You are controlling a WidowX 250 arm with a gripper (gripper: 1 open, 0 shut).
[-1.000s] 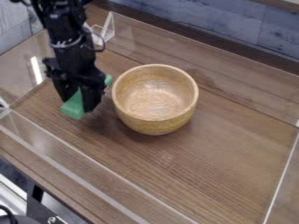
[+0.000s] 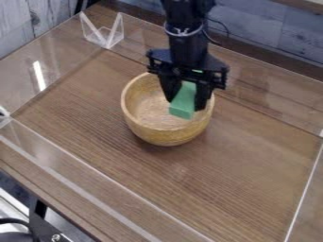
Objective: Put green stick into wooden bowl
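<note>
The green stick [image 2: 184, 100] hangs tilted over the right part of the wooden bowl [image 2: 149, 125], and my gripper [image 2: 188, 83] is shut on its upper end. From the camera, the stick's lower end appears within the bowl's outline; whether it touches the inside cannot be told. Dark arm parts hide the bowl's far rim. What shows of the bowl's pale inside is empty apart from the stick.
Bare wooden tabletop [image 2: 233, 180] spreads in front and to the right. A clear plastic piece [image 2: 104, 32] lies at the back left, and dark cables [image 2: 25, 225] sit at the lower left corner.
My gripper has carried the green stick from the table's left side, up and to the right, over the bowl. The bowl has stayed in place.
</note>
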